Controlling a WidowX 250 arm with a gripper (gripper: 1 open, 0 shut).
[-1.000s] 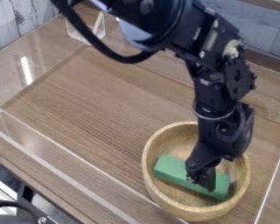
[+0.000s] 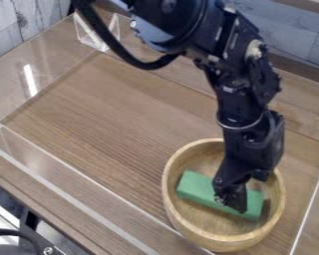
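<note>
A wooden bowl (image 2: 189, 224) sits at the lower right of the table in the camera view, with a green rectangular block (image 2: 202, 191) lying in it. My black gripper (image 2: 238, 189) reaches down from above into the bowl, its fingers open over the right part of the block. Whether the fingertips touch the block is hard to tell, as the gripper hides part of it.
The wooden table (image 2: 103, 134) is clear to the left of the bowl. A clear plastic piece (image 2: 99, 30) stands at the back left edge. Dark cables show at the lower left corner.
My arm has shifted slightly, its upper part rising a little, with the gripper still down in the bowl. The block and bowl look unmoved.
</note>
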